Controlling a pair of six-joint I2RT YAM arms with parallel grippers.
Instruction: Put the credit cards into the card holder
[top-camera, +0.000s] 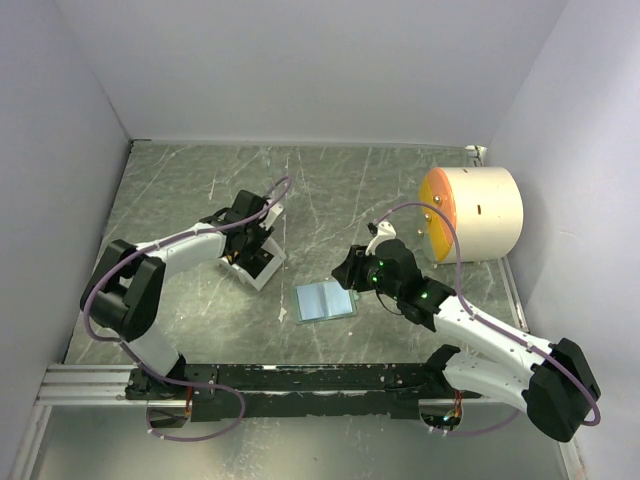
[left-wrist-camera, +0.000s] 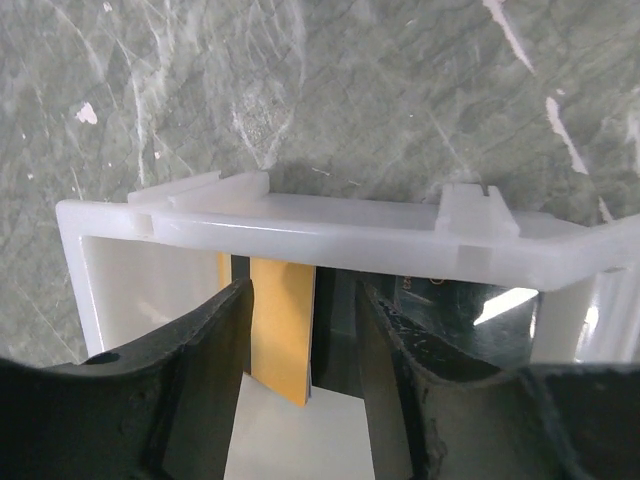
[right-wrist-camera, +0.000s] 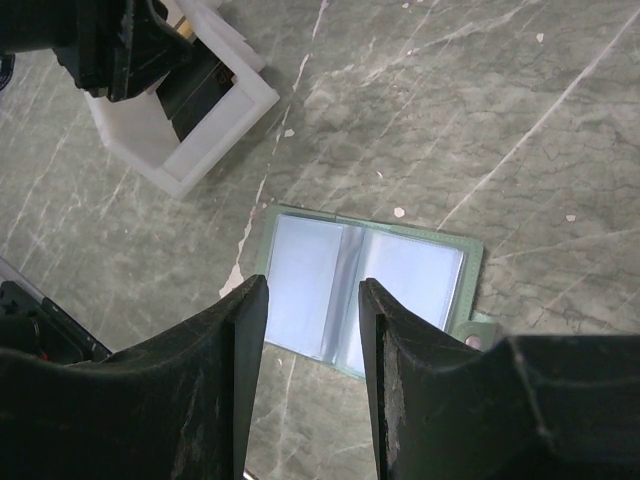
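A white plastic box (left-wrist-camera: 350, 235) holds cards: an orange card (left-wrist-camera: 281, 310) and dark ones (left-wrist-camera: 455, 320). My left gripper hangs over it with open fingers around the upper part of the orange card, apparently not closed on it. The open card holder (right-wrist-camera: 300, 279), with a green border and two pale sleeves, lies at the table's middle front. My right gripper is above the holder with its fingers apart and nothing between them.
A white cylinder (top-camera: 483, 210) with an orange face stands at the right. The back middle of the grey table (top-camera: 340, 180) is clear. A black rail (top-camera: 300, 378) runs along the front.
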